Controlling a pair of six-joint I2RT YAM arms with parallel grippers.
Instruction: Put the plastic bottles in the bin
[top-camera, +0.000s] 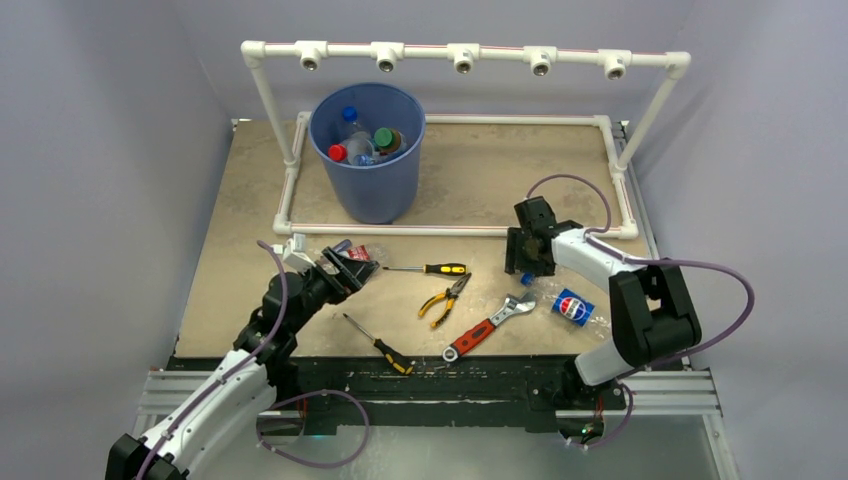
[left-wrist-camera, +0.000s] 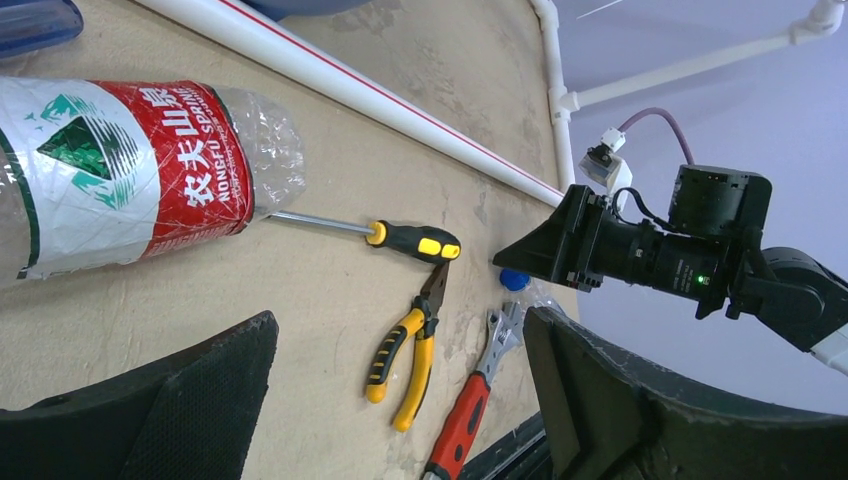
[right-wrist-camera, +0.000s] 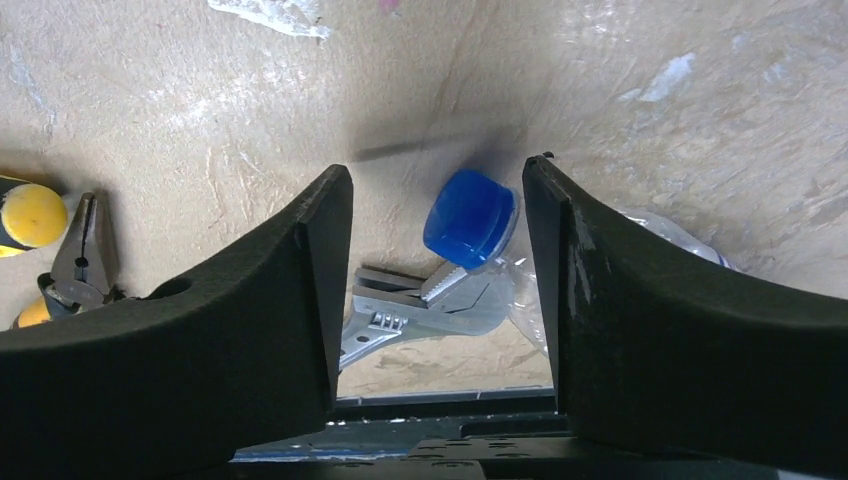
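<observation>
A Pepsi bottle (top-camera: 573, 307) lies at the front right, its blue cap (right-wrist-camera: 470, 215) between the fingers of my right gripper (top-camera: 530, 258); a gap shows beside the cap, so I cannot tell whether it is gripped. A red-labelled bottle (left-wrist-camera: 170, 170) lies at the left, partly hidden in the top view by my open left gripper (top-camera: 350, 270), which hangs above it. The blue bin (top-camera: 365, 195) at the back holds several bottles with blue, red and green caps.
Two screwdrivers (top-camera: 445, 269), pliers (top-camera: 435, 305) and a red-handled wrench (top-camera: 475, 336) lie on the middle and front of the table. A white pipe frame (top-camera: 500, 231) runs around the back area and above it. The back right inside the frame is clear.
</observation>
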